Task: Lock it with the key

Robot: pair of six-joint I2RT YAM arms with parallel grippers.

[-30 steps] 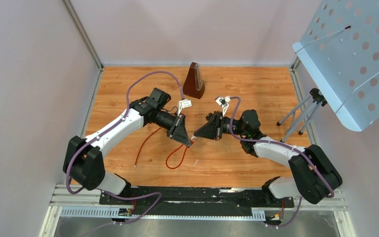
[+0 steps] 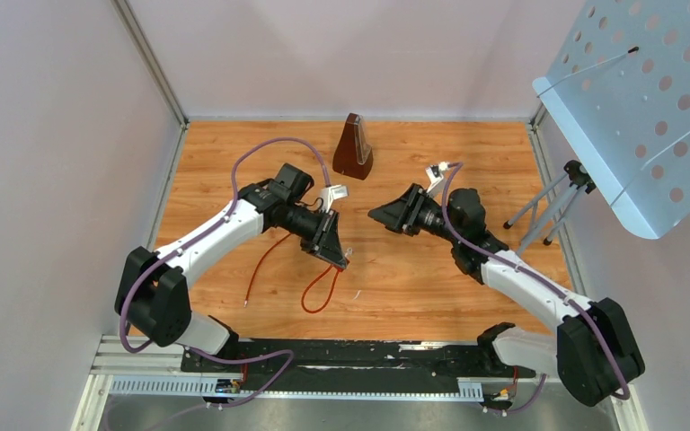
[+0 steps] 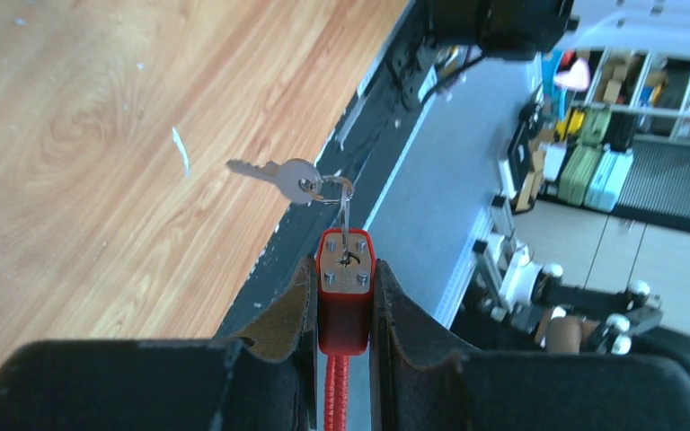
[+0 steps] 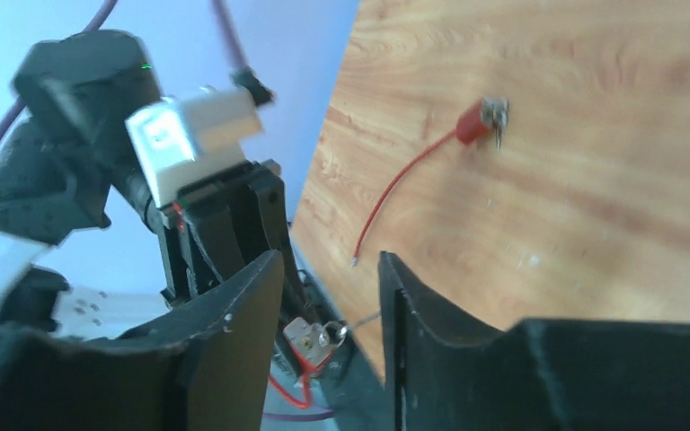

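Observation:
In the left wrist view my left gripper is shut on a red lock (image 3: 345,334), its metal face outward. One key seems to stand edge-on in the keyhole. From its ring (image 3: 337,189) a second silver key (image 3: 292,178) sticks out to the left. The lock's red cable (image 2: 312,310) loops below the left gripper (image 2: 343,262) in the top view. My right gripper is open, with nothing between its fingers. It stands to the right of the left gripper and farther back, apart from the lock and keys.
A red cylinder (image 4: 473,124) with a metal end lies on the table, joined to a red cable. At the back stands a brown metronome (image 2: 353,146); a tripod (image 2: 548,211) is at the right edge. Open wood (image 2: 440,296) lies front right.
From beside the keys, my right gripper has moved back and right, turning. The left gripper has moved slightly down, with the lock still held.

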